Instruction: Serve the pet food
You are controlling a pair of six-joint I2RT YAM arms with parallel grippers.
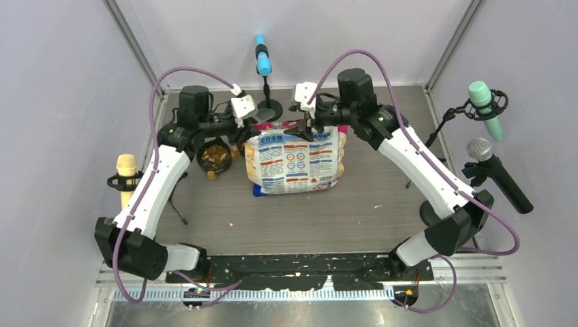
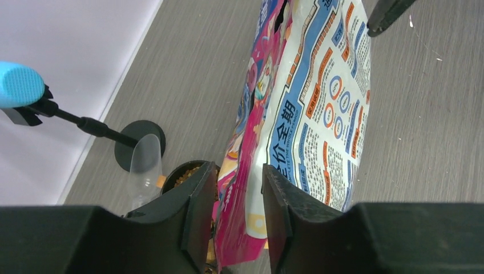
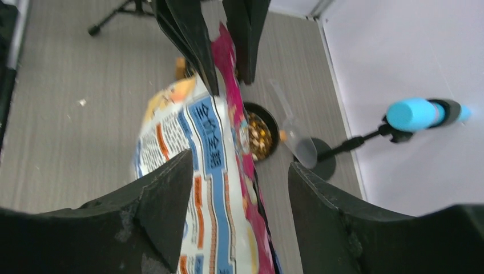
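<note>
The pet food bag (image 1: 294, 163), white with printed text and a pink top strip (image 3: 234, 103), lies mid-table. My left gripper is part open at the bag's left end, the pink strip between or just beyond its fingers. My right gripper stands part open over the bag's top edge, near its right part. A black bowl of kibble (image 1: 215, 155) sits left of the bag, and a clear scoop (image 3: 299, 140) shows behind it.
A stand with a blue cylinder (image 1: 264, 58) is at the back. A yellow microphone (image 1: 126, 177) is at left, green (image 1: 485, 109) and black (image 1: 504, 180) ones at right. The front table is clear.
</note>
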